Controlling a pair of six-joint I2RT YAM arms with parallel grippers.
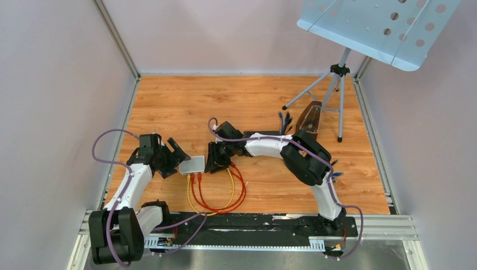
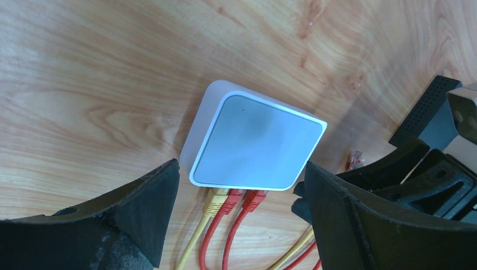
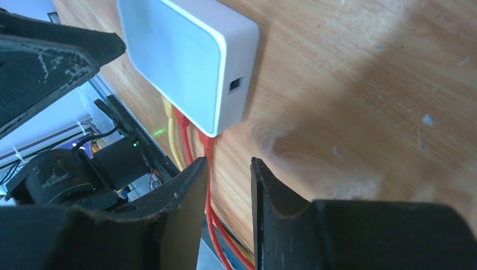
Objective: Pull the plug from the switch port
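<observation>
The small white switch (image 1: 192, 165) with a blue-grey top lies on the wooden table between my two grippers. Along its front edge sit a yellow plug (image 2: 215, 201) and two red plugs, the outer red plug (image 2: 254, 200) nearest the right end; all appear to be in their ports. My left gripper is open over the switch, its fingers apart to either side, with no grip visible. At the right end of the switch, my right gripper is partly open and empty; red cable (image 3: 208, 174) shows beyond its fingers. An empty port (image 3: 235, 84) shows on the switch's side.
Yellow and red cables loop in front of the switch, a red cable (image 1: 246, 191) curving rightward. Blue cables, a brown metronome (image 1: 309, 118) and a stand's legs (image 1: 341, 107) occupy the right side. The table's back left is clear.
</observation>
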